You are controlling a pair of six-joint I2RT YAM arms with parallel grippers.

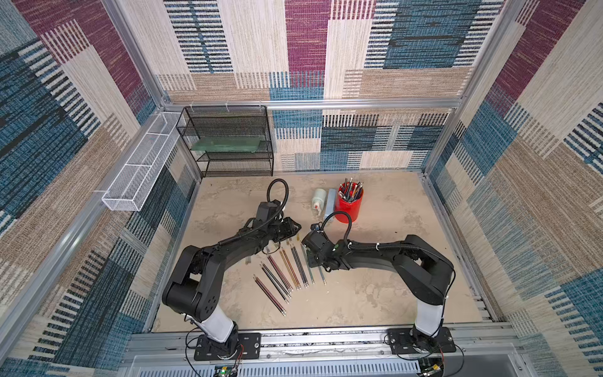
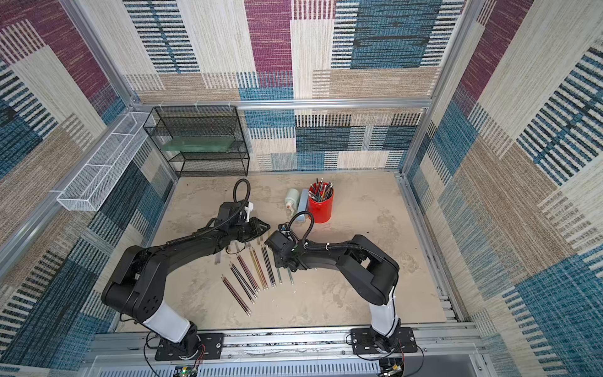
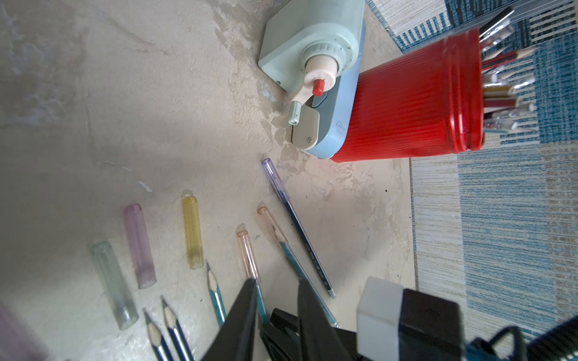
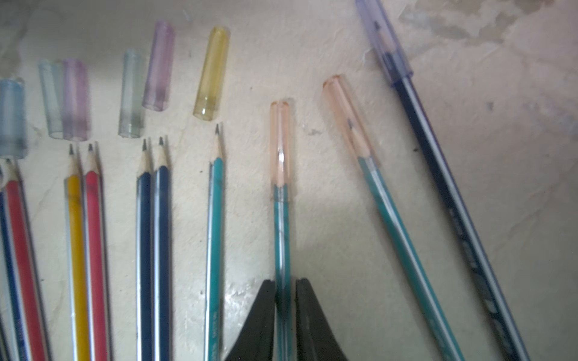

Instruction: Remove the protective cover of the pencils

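In the right wrist view, a teal pencil (image 4: 281, 240) still wears a clear orange cover (image 4: 281, 141). My right gripper is nearly closed at this pencil's shaft; whether it pinches the pencil or sits above it, I cannot tell. To its right lie another teal pencil (image 4: 409, 252) under an orange cover (image 4: 352, 120) and a dark pencil (image 4: 463, 228) under a purple cover (image 4: 385, 42). My left gripper is partly open above the table, near the covered tips. Bare pencils (image 4: 215, 204) lie to the left, below loose covers (image 4: 212, 72).
A red cup (image 3: 409, 99) full of pencils stands at the back, beside a pale green sharpener (image 3: 313, 30) and a light blue box (image 3: 337, 114). Both arms' ends are close together. The table's right side (image 1: 402, 213) is clear.
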